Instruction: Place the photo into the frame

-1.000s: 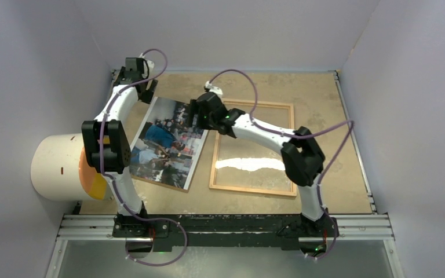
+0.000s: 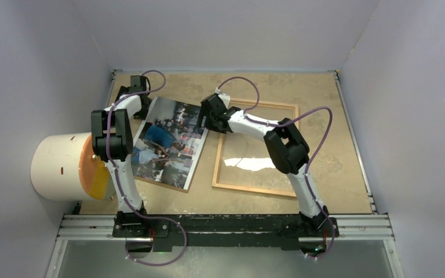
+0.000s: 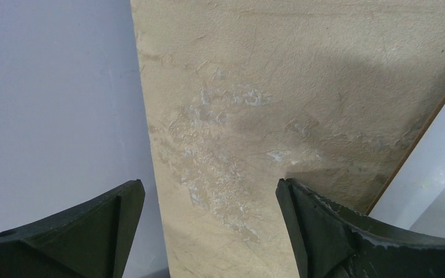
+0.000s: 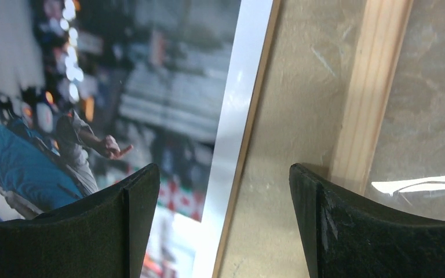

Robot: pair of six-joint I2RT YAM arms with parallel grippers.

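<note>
The photo (image 2: 162,145), a printed crowd scene on a board with white borders, lies tilted on the table at left. The wooden frame (image 2: 255,189) with a clear pane lies to its right. My left gripper is low at the photo's back-left edge, fingers apart over bare table, its white border (image 3: 423,156) just to the right. My right gripper is open above the photo's right border (image 4: 234,116), with the frame's wooden side bar (image 4: 371,87) just beside it.
A white cylinder (image 2: 58,168) lies at the table's left. The table's back and right side (image 2: 330,133) are clear. Grey walls surround the workspace.
The left gripper has come down and forward beside the photo. The right gripper has shifted right toward the photo's right edge. The frame has shifted slightly to the right.
</note>
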